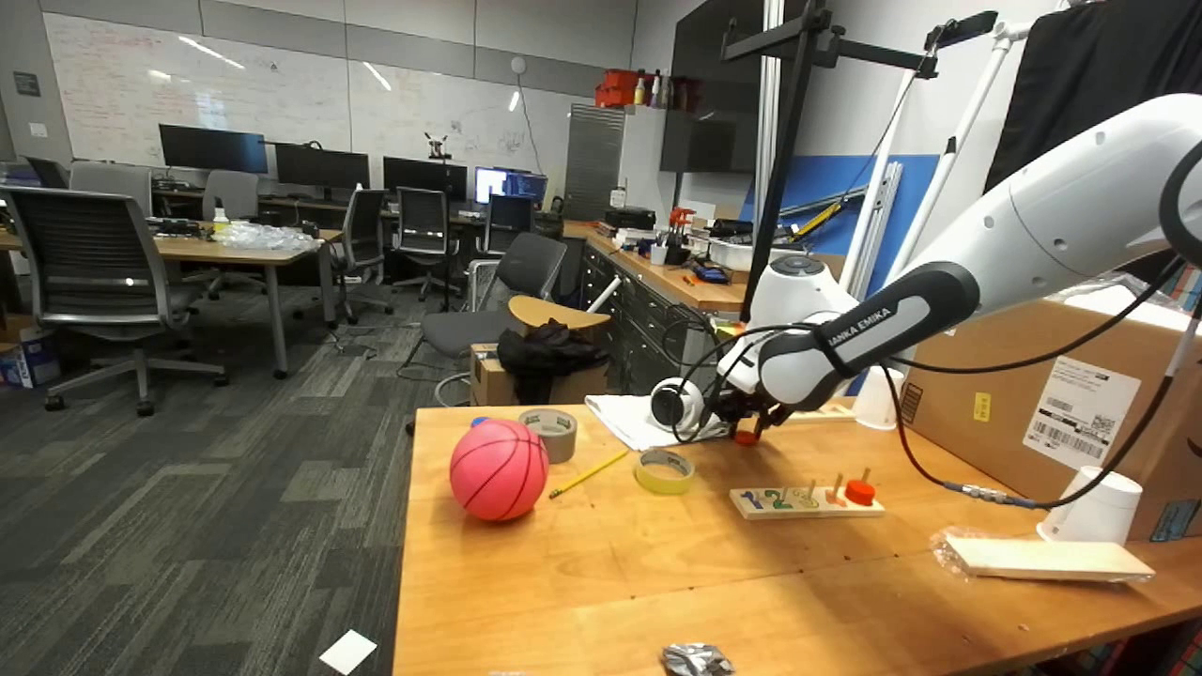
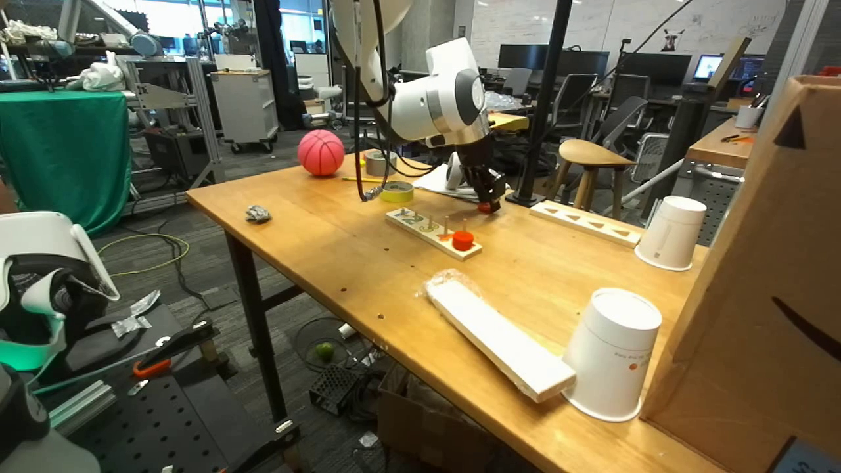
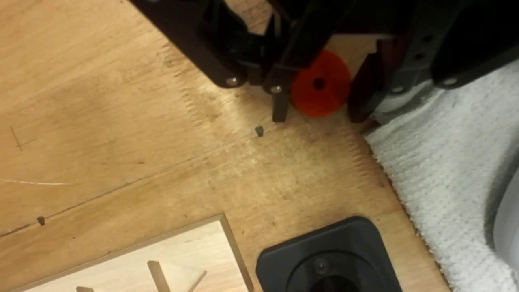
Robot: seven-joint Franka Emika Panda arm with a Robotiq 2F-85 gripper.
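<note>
An orange-red disc (image 3: 321,99) with a hole in its middle sits between the fingers of my gripper in the wrist view. The fingers are closed in around its sides, at or very near the table surface. From exterior view 2, my gripper (image 2: 489,203) points down at the far side of the table, and only a bit of the red disc (image 2: 484,208) shows beneath it. Closer to that camera lies a wooden number board (image 2: 422,228) with pegs. A red piece (image 2: 462,240) sits at one end of the board.
A white cloth (image 3: 438,160) lies close beside one finger. The black stand base (image 3: 331,258) and a board with triangular cutouts (image 3: 194,253) are nearby. Yellow tape (image 1: 665,473), a pink ball (image 1: 499,471) and paper cups (image 2: 615,355) also stand on the table. The table's front middle is clear.
</note>
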